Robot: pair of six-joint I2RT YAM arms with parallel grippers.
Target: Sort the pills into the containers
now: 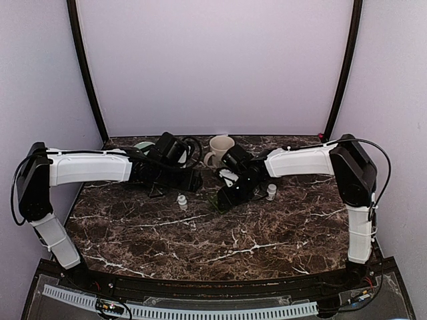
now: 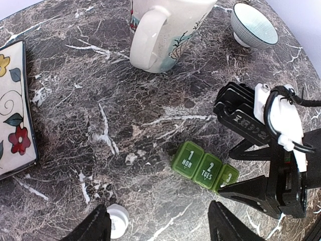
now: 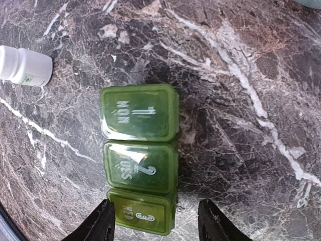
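A green three-section pill organizer (image 2: 200,165), lids marked MON, TUES and a third day, lies on the marble table in both wrist views. My right gripper is open around its third section (image 3: 143,211), close above or beside it. My left gripper is open, with a white bottle (image 2: 117,221) below it near its left finger. The same white bottle (image 3: 32,68) stands beside the organizer in the right wrist view; two bottles show in the top view (image 1: 183,203). No loose pills are visible.
A large mug (image 2: 165,35) stands behind the organizer, with a small bowl (image 2: 253,27) to its right. A flowered tray (image 2: 12,110) lies at the left of the left wrist view. The front of the table (image 1: 200,247) is clear.
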